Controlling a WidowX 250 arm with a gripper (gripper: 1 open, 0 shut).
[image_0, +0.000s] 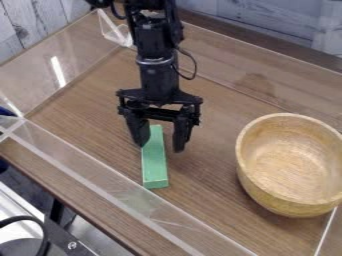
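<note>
The black gripper (158, 133) hangs from the arm over the middle of the wooden table, open, its two fingers spread either side of the upper end of a green block (154, 170). The long green block lies on the table pointing toward the front edge. Whether the fingers touch it is hard to tell.
A large tan bowl (286, 165) sits at the right. The table (80, 110) is clear at the back and left. A dark cable (38, 224) shows at the lower left, beyond the table's edge.
</note>
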